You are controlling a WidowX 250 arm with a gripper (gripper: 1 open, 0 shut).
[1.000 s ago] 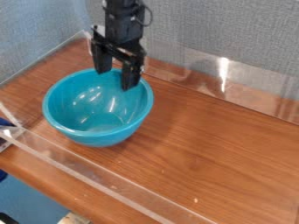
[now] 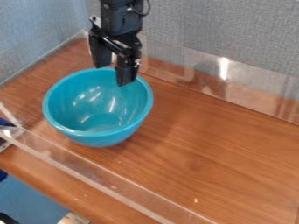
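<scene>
A turquoise plastic bowl (image 2: 98,114) sits on the wooden table (image 2: 211,157) at the left of the camera view. Its inside looks empty. Above the bowl's back rim is my black gripper (image 2: 114,67), pointing down, its fingers apart with nothing visible between them.
Clear plastic strips run along the table's back and front-left edges, with grey textured walls behind. A dark blue object (image 2: 6,124) is partly visible at the left edge. The right side of the table is clear.
My gripper has risen and shifted slightly left over the last second. The bowl has not visibly moved.
</scene>
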